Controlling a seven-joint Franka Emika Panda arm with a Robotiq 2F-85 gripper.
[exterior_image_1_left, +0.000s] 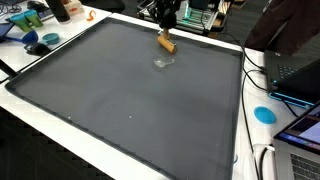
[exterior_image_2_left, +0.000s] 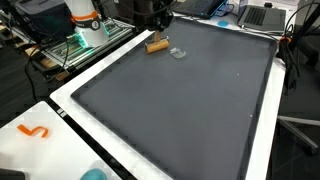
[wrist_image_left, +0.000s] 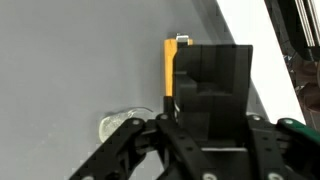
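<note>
An orange-tan block-like object is at the far edge of the grey board, right under my gripper. My gripper is shut on it, though the contact itself is hard to make out. In exterior view 2 the same orange object lies low over the board's far left corner. A small clear, rounded piece lies on the board beside it, apart from it. From the wrist, dark fingers hide most of the orange object; the clear piece shows at lower left.
Most of the grey board is bare. A laptop and a blue disc are off its right side. Cups and tools, including a blue cup, crowd the far left. Another orange piece lies off the board.
</note>
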